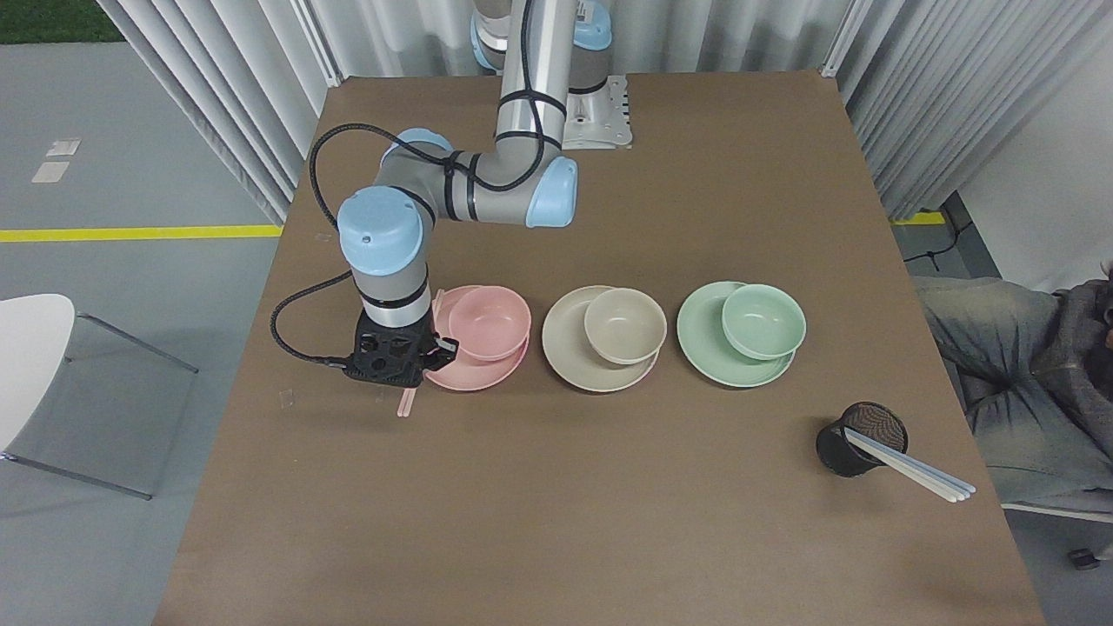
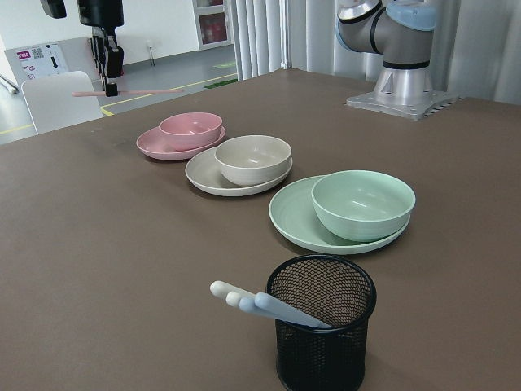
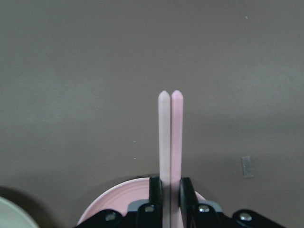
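My gripper is shut on a pair of pink chopsticks (image 3: 176, 133), held side by side and raised above the pink plate (image 3: 123, 194) in the wrist view. In the left view the gripper (image 2: 109, 90) hangs in the air near the far end of the dishes, the chopsticks level in it. The pink plate with the pink bowl (image 1: 488, 318) on it sits below and beside the gripper in the front view.
A cream plate and bowl (image 1: 626, 323) and a green plate and bowl (image 1: 763, 318) stand in a row to the right. A black mesh cup (image 2: 321, 350) holds several pale chopsticks near the right front. The near table is otherwise clear.
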